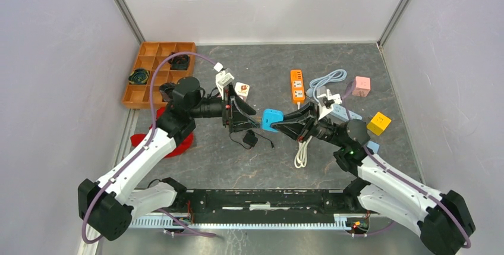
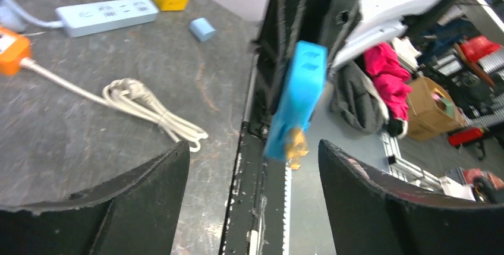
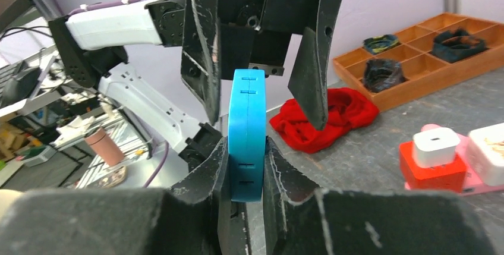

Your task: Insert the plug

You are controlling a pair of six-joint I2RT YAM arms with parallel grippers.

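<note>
A bright blue plug adapter [image 1: 271,119] is held upright in the air by my right gripper [image 1: 276,125], which is shut on it; in the left wrist view gold prongs [image 2: 296,145] show at its end. My left gripper [image 1: 254,118] stands open facing it from the left, a short gap away, with nothing between its fingers. An orange power strip [image 1: 298,85] with white sockets lies on the table behind the grippers, and a pale blue power strip [image 2: 107,14] lies to the right.
A wooden divided box [image 1: 136,94] is at the back left, with red cloth [image 3: 321,136] in front. A yellow cube [image 1: 378,123], a pink cube [image 1: 361,85], coiled white cable [image 1: 301,157] and a black adapter [image 1: 249,138] lie around the table.
</note>
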